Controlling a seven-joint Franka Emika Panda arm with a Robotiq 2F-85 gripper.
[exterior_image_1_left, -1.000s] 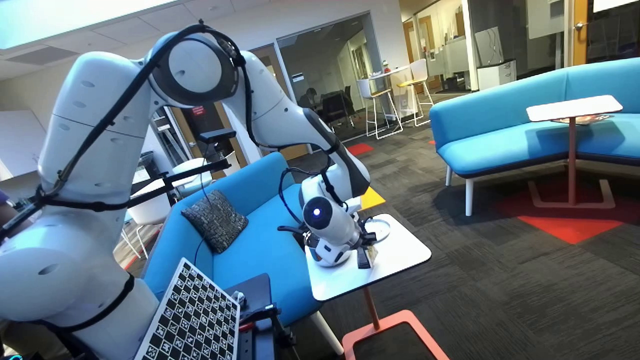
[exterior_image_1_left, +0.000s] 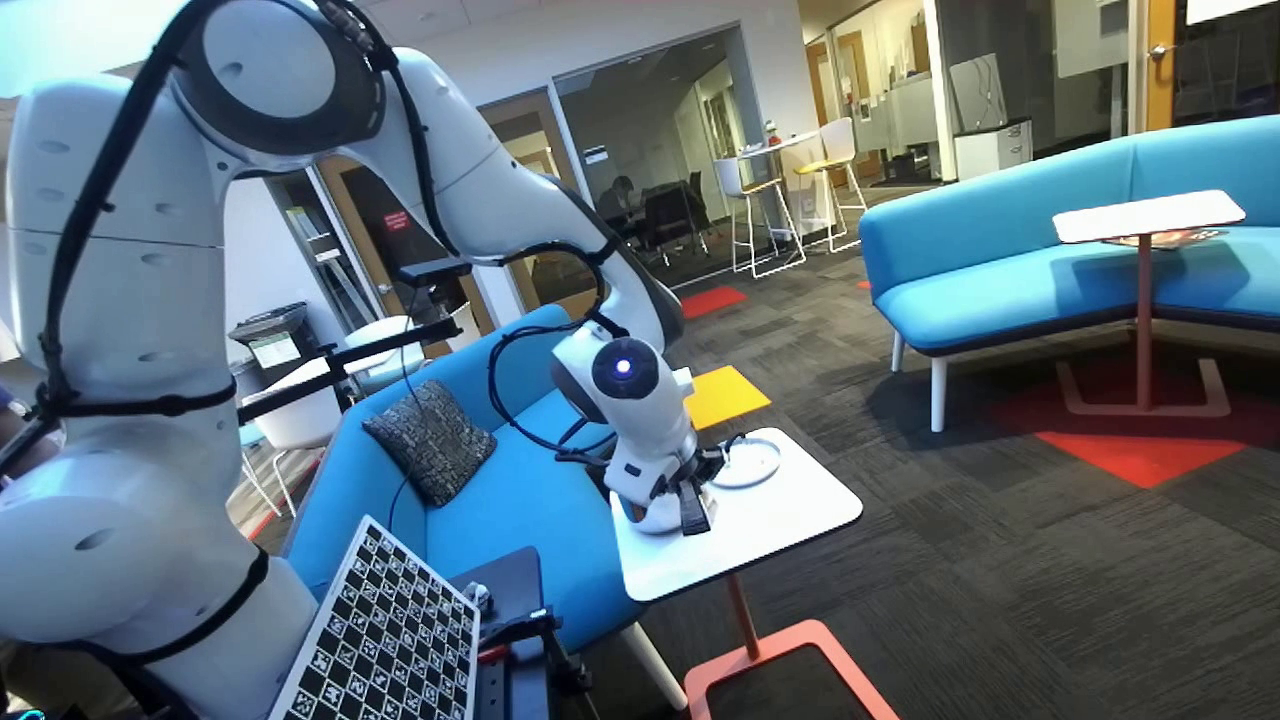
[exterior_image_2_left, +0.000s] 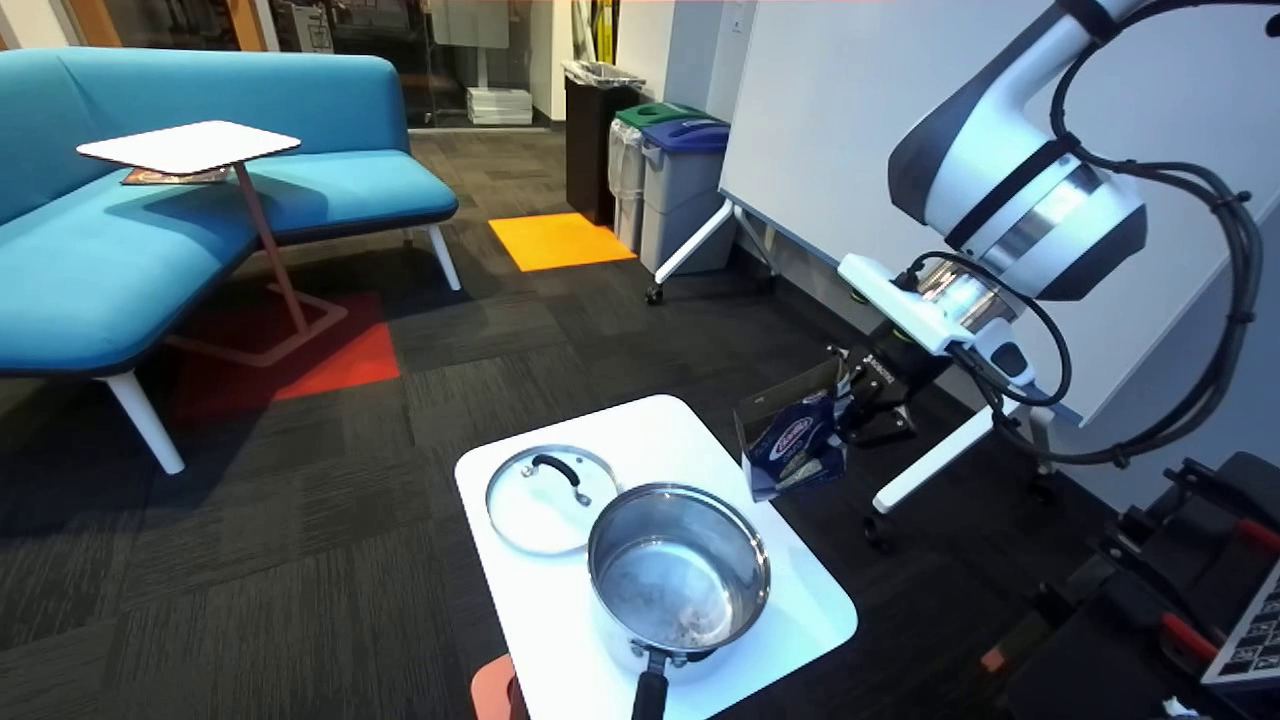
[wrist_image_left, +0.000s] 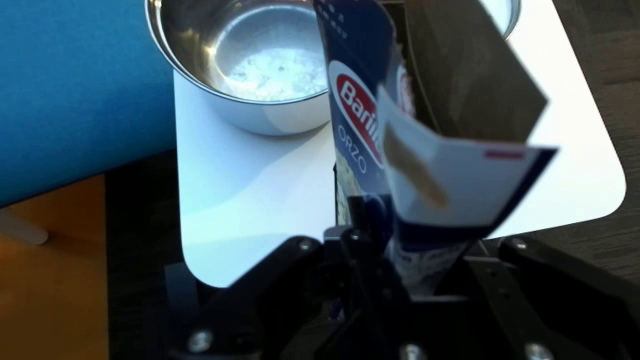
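Note:
A blue Barilla orzo box (wrist_image_left: 357, 108) with its top flaps spread is gripped in my gripper (exterior_image_2_left: 840, 420), which is shut on it. In exterior view 2 the box (exterior_image_2_left: 792, 438) hangs tilted beside the pot (exterior_image_2_left: 678, 570), over the right edge of the white table (exterior_image_2_left: 798, 624). The pot is open, with a pale patch on its bottom in the wrist view. Its glass lid (exterior_image_2_left: 528, 516) lies flat on the table beside it. In exterior view 1 the arm covers most of the pot, and my gripper (exterior_image_1_left: 698, 492) is low over the table.
A blue sofa (exterior_image_1_left: 516, 504) stands against the table's left side in exterior view 1. The pot's black handle (exterior_image_2_left: 649, 694) juts toward the camera in exterior view 2. A patterned board (exterior_image_1_left: 384, 636) stands near the arm's base. Bare tabletop lies near the pot.
In exterior view 1 the arm has drawn back to the left, carrying the gripper and box leftward over the table. The lid has not moved.

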